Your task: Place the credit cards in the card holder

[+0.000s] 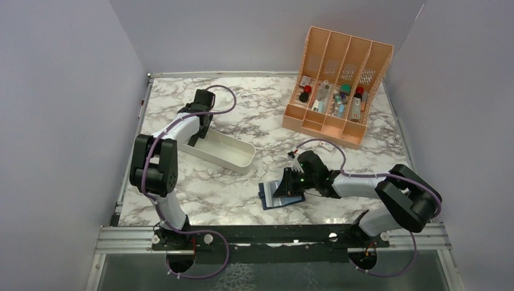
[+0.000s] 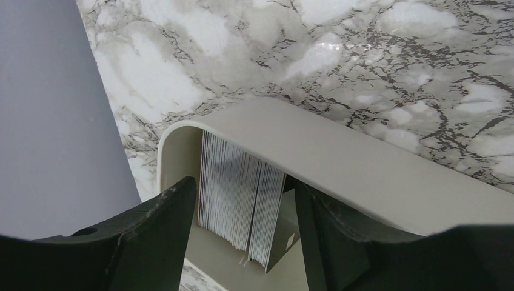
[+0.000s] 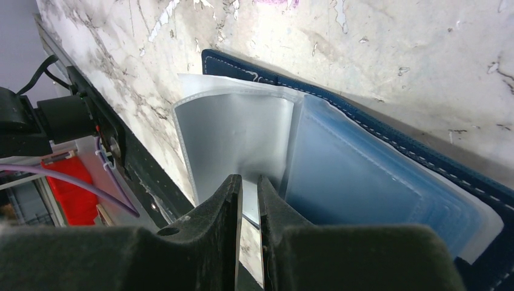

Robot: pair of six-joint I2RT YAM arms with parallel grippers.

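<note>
A stack of white cards [image 2: 233, 191] stands on edge at one end of the pale plastic box [image 1: 221, 151]. My left gripper is down in that box, open, its fingers on either side of the stack. The blue card holder [image 1: 265, 204] lies flat at the front centre; in the right wrist view its clear sleeves [image 3: 357, 157] show, one sleeve bent up. My right gripper is over the holder at that sleeve, its fingertips close together with a narrow gap; whether it grips the sleeve's edge is unclear.
A peach-coloured plastic organiser [image 1: 321, 127] with bottles and small items stands at the back right. The marble table [image 1: 254, 97] is clear at the back centre and between box and holder. Walls border the table on the sides and back.
</note>
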